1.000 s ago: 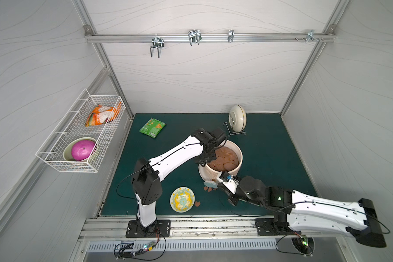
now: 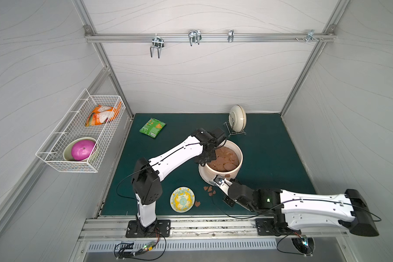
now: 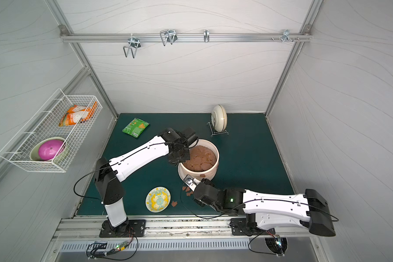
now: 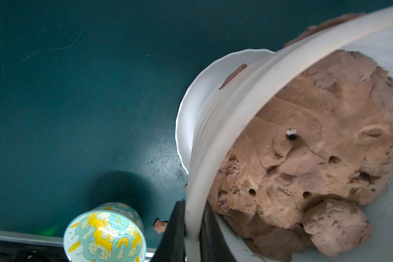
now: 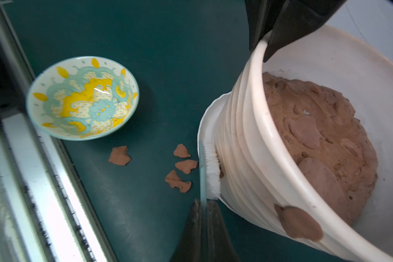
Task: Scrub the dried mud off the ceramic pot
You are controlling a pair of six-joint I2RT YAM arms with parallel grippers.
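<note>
The white ceramic pot [image 2: 239, 153], filled with brown soil, stands on a white saucer [image 4: 186, 126]. My left gripper is shut on the pot's rim. My right gripper is shut on the thin handle of a brush [image 5: 202, 170]. In the right wrist view the white bristles [image 5: 212, 174] face the lower side of the pot and seem to touch it, beside a small brown mud spot [image 5: 221, 173] that they partly hide. A larger mud patch [image 5: 299, 222] clings to the pot below its rim.
Several mud flakes [image 5: 186, 166] lie on the green table by the saucer. A patterned yellow and teal bowl [image 2: 182, 199] sits near the front edge. Farther back are a green packet [image 2: 152, 127] and a rack with a plate [image 2: 237, 118].
My right arm has shifted left and inward, and its gripper is turned differently. The brush head, visible left of that gripper before, is now hidden in the top left view. My left arm stays put.
</note>
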